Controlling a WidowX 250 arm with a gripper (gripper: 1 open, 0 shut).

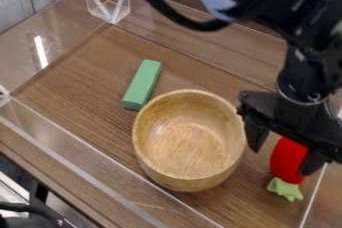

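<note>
My gripper [278, 128] hangs open at the right of the camera view, its fingers down around the upper part of a red strawberry-like object [289, 164] with a green leafy tip at its lower end. Left of it sits a round wooden bowl [187, 137], empty. A green block [142, 85] lies on the table to the upper left of the bowl.
A clear plastic container [108, 4] stands at the back left. The wooden table is otherwise largely clear, with free room left of the green block and behind the bowl.
</note>
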